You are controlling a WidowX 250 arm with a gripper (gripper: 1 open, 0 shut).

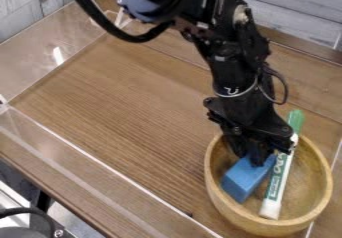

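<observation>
My black gripper (257,140) reaches down into a tan bowl (238,211) at the lower right, its fingertips over the top of a blue block (242,182). Whether the fingers grip the block is hidden. A white tube with green label (273,194) lies beside the block on the right, inside the bowl.
The wooden tabletop (114,132) is clear to the left and middle. Pale walls run along the back and left edge. A black cable shows at the lower left corner.
</observation>
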